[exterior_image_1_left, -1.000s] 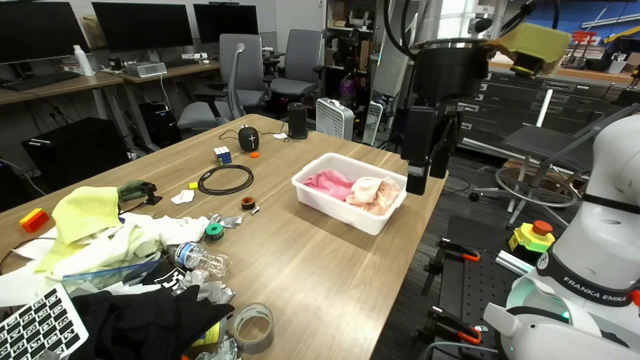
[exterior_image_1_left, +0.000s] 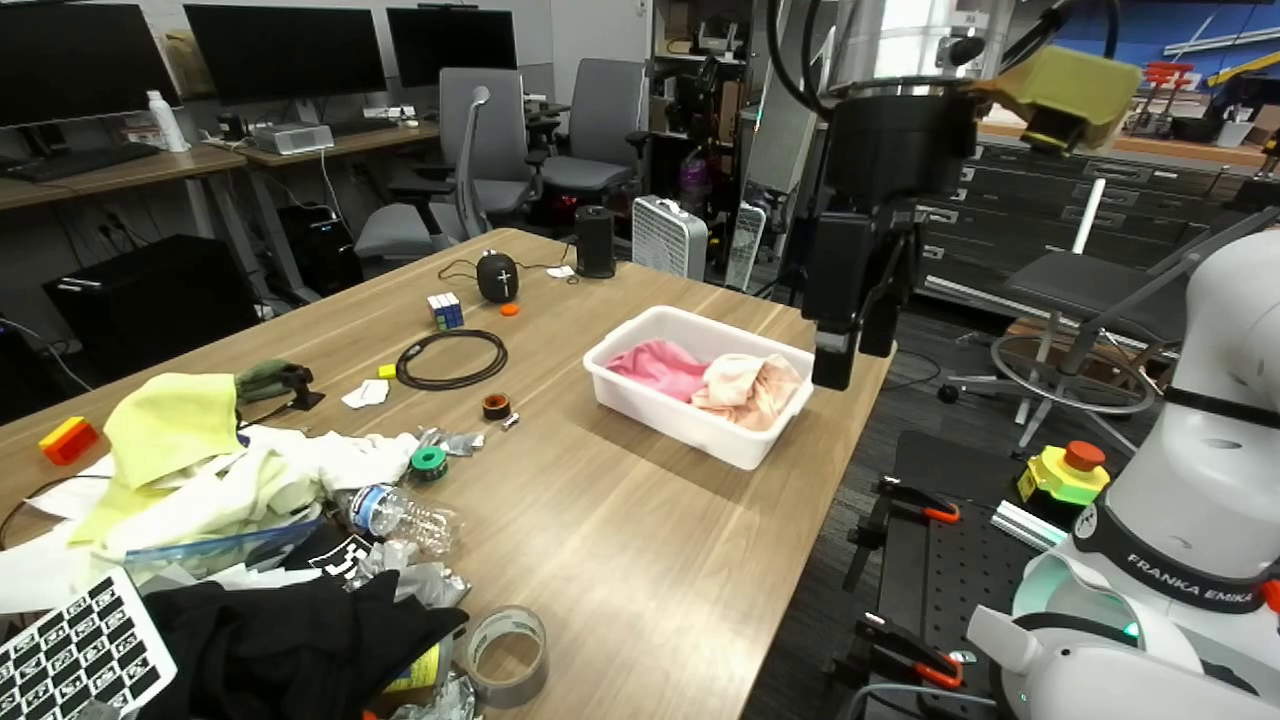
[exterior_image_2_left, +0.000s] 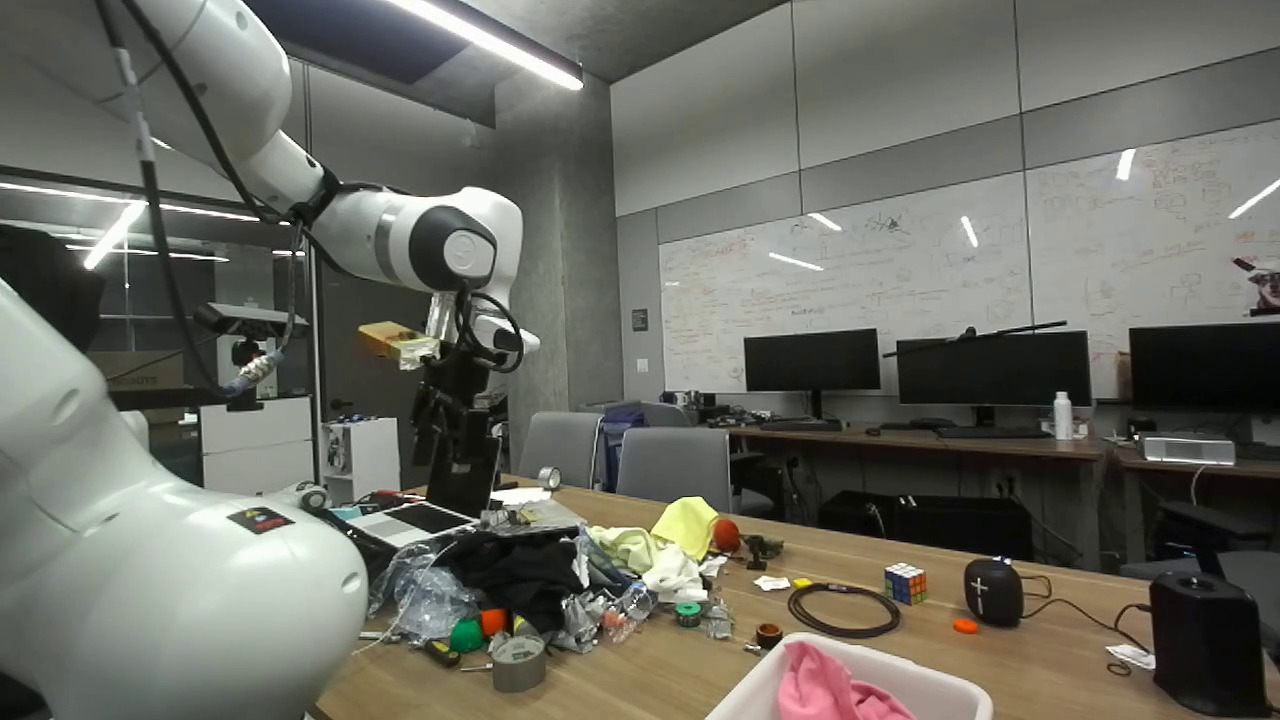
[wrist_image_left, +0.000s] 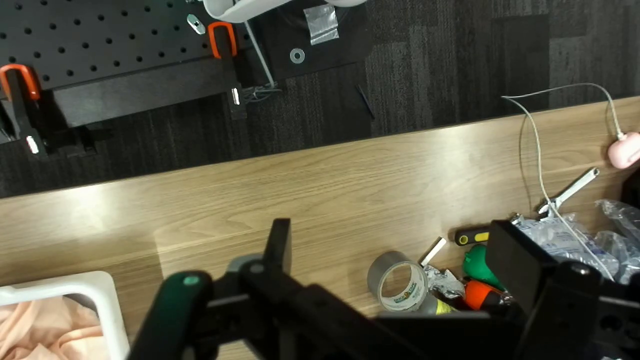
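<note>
My gripper hangs high over the table with its fingers wide apart and nothing between its fingers. In exterior view 1 the gripper (exterior_image_1_left: 849, 358) appears at the upper right, in line with the near end of a white bin (exterior_image_1_left: 672, 428). That bin stands on the table and holds a pink cloth (exterior_image_1_left: 657, 370) beside a peach cloth (exterior_image_1_left: 750, 390). The wrist view catches one corner of the bin (wrist_image_left: 107, 294) at lower left, peach cloth (wrist_image_left: 51, 327) inside. A grey tape roll (wrist_image_left: 390, 282) lies on the table below, seen between the fingers.
A cluttered pile with a black cloth (exterior_image_1_left: 300, 648), a yellow cloth (exterior_image_1_left: 174, 420) and a plastic bottle (exterior_image_1_left: 402, 514) covers one table end. A cable coil (exterior_image_1_left: 450, 360), a puzzle cube (exterior_image_1_left: 445, 312) and a speaker (exterior_image_1_left: 497, 276) lie farther back. Bare wood (exterior_image_1_left: 636, 540) separates pile and bin.
</note>
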